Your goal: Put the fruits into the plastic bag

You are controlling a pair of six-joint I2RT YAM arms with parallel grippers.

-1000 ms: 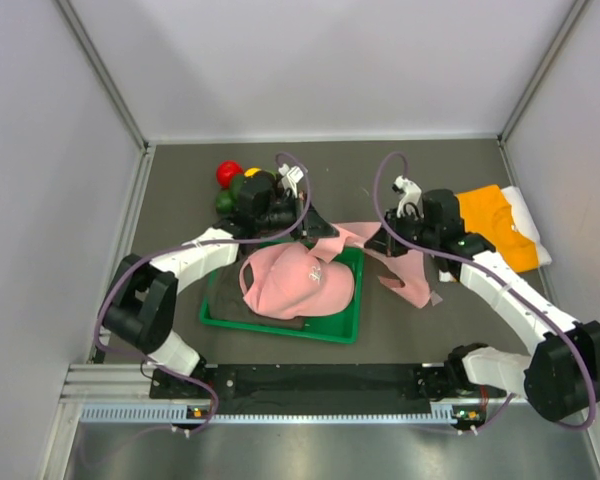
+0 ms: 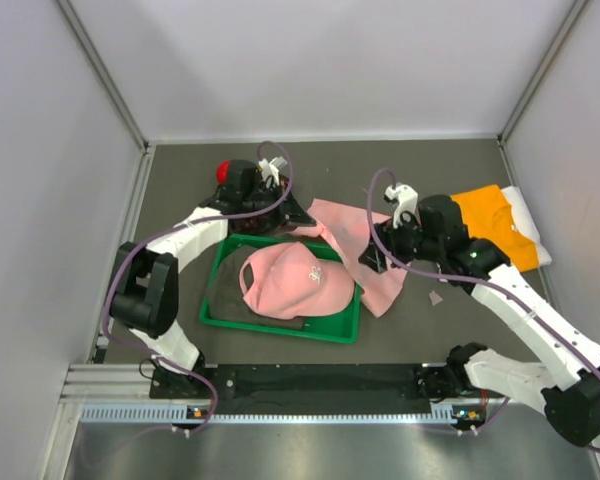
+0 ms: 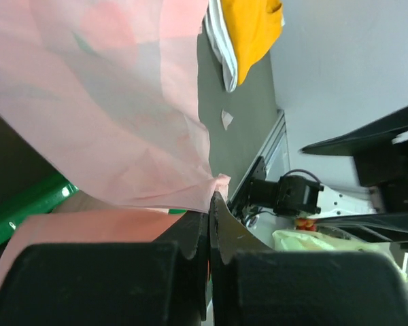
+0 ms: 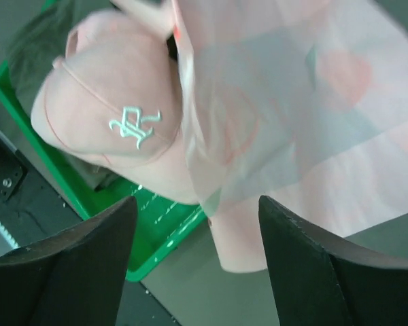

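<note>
My left gripper (image 2: 305, 220) is shut on the edge of a pale pink, thin plastic bag (image 2: 365, 255), which in the left wrist view (image 3: 109, 95) fans out from the fingertips. The bag drapes down to the right of the green tray. My right gripper (image 2: 375, 255) stands open over the bag, with the sheet (image 4: 313, 122) below its fingers and nothing clearly held. A red fruit (image 2: 222, 172) shows at the back left, mostly hidden behind the left arm with the other fruits.
A green tray (image 2: 218, 318) holds a pink cap (image 2: 295, 280) and dark cloth. An orange and white folded cloth (image 2: 490, 225) lies at the right. A small scrap (image 2: 435, 298) lies on the grey floor.
My right gripper has let go of the bag and opened. My left gripper moved slightly left and back, pulling the bag, which now spreads downward. More fruit is hidden by the left arm.
</note>
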